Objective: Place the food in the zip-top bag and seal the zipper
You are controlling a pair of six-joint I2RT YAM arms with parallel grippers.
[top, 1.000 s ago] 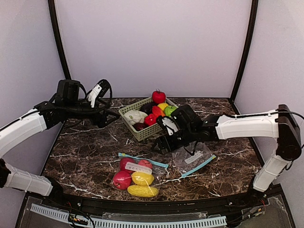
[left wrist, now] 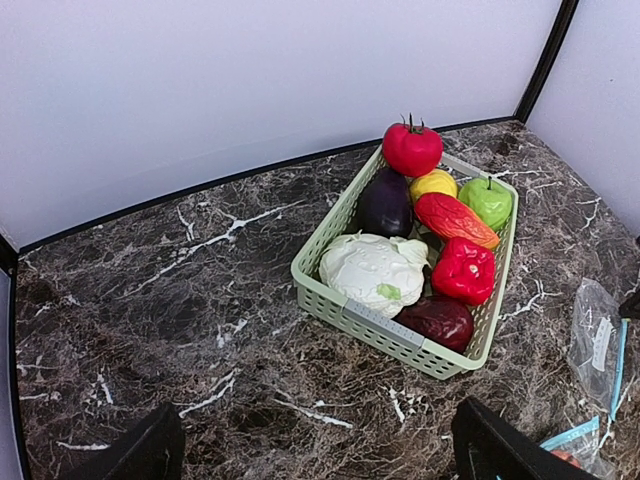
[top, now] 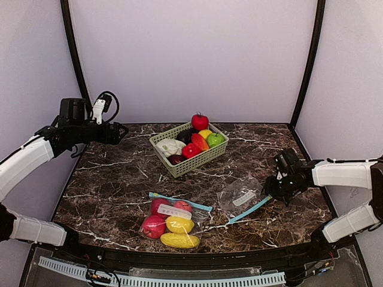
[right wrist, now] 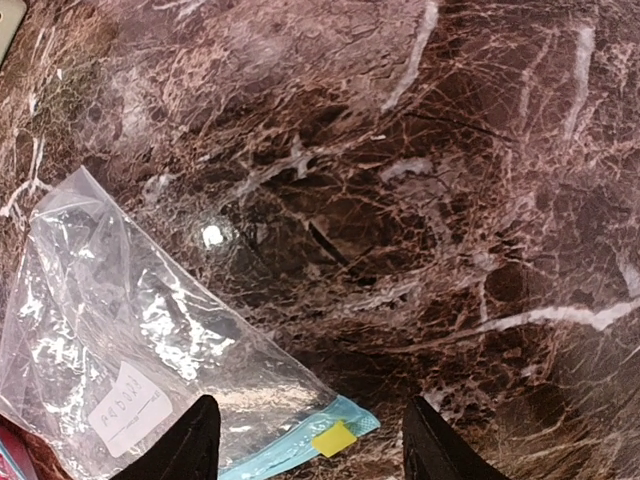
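An empty clear zip bag lies flat with its blue zipper strip toward the front; a yellow tab marks the strip's right end. Over that end stands my right gripper, its fingers parted on either side of the tab, not closed on it. A second bag, filled with red, pink and yellow food, rests at front centre under its own blue strip. The green basket holds an eggplant, tomato, peppers, cabbage and green apple. At the far left my left gripper hangs open and empty.
Dark marbled tabletop is clear at left and between basket and bags. White walls enclose the back and sides. A dark rail with a white slotted strip runs along the front edge.
My right gripper has swung from the centre to the right, down to the empty bag's strip end. The left arm has drawn back to the left. Both bags lie where they were.
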